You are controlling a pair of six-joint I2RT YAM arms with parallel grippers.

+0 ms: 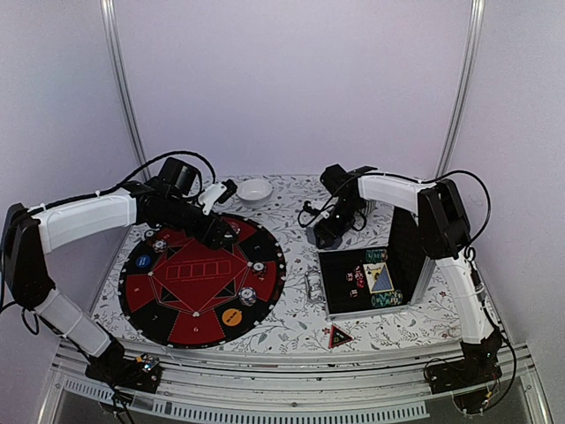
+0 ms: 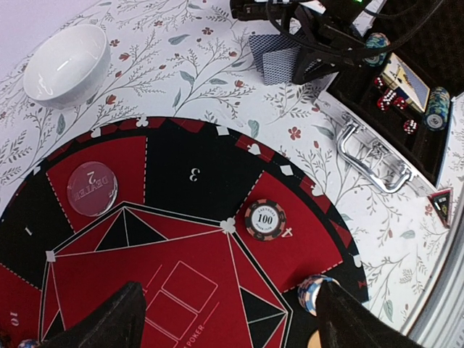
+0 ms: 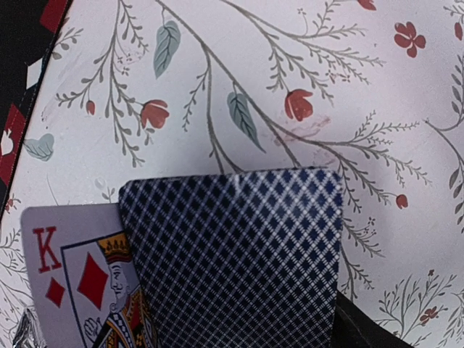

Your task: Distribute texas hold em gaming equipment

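Playing cards [image 3: 232, 246] with dark checked backs stand under my right gripper [image 1: 327, 231], above the case's back edge; a face-up King of diamonds [image 3: 80, 275] shows beside them in the right wrist view. The cards hide most of that gripper's fingers, so its grip is unclear. My left gripper hangs open over the round red-and-black poker mat [image 1: 199, 291], which carries a dealer disc [image 2: 92, 188], a 100 chip [image 2: 264, 220] and several other chips. The open case [image 1: 344, 300] holds chips, dice and a card box.
A white bowl [image 1: 254, 190] stands at the back. A small triangular card [image 1: 339, 336] lies in front of the case. Patterned tabletop [image 1: 282, 327] is free between mat and case.
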